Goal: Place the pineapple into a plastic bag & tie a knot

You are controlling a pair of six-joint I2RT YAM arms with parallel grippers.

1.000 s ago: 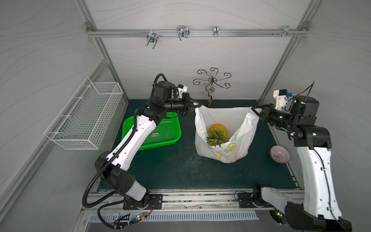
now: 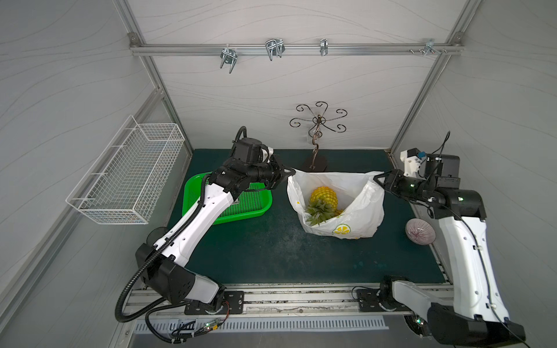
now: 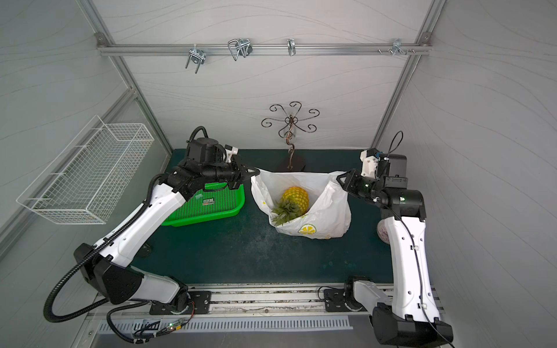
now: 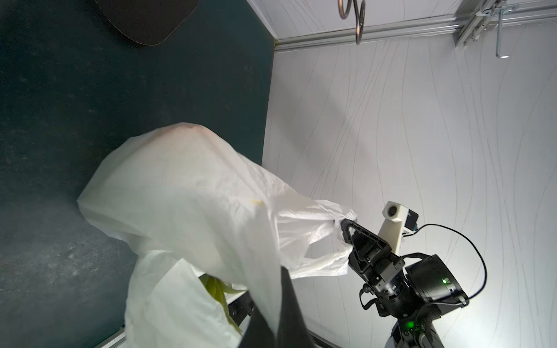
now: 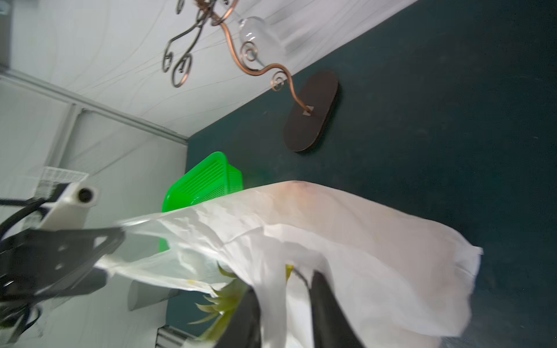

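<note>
A yellow pineapple [image 2: 323,196] with green leaves lies inside a white plastic bag [image 2: 364,213], whose mouth is stretched wide between both arms. At the bag's left handle, my left gripper [image 2: 292,171] is shut on the thin plastic, which runs into its fingers [image 4: 284,301] in the left wrist view. My right gripper [image 2: 377,178] is at the opposite handle. In the right wrist view its blurred fingers [image 5: 325,301] stand apart, with a fold of white plastic passing between them. The bag's bottom appears to rest on the table.
A green basket [image 2: 243,215] stands behind the left arm. The wire stand [image 2: 318,119] rises at the back, behind the bag. A small pinkish bowl [image 2: 420,231] sits at the right edge. The dark table [image 2: 278,261] is clear in front.
The bag came down, with the pineapple inside. Both grippers have lowered; the right one has shifted left slightly since a second ago.
</note>
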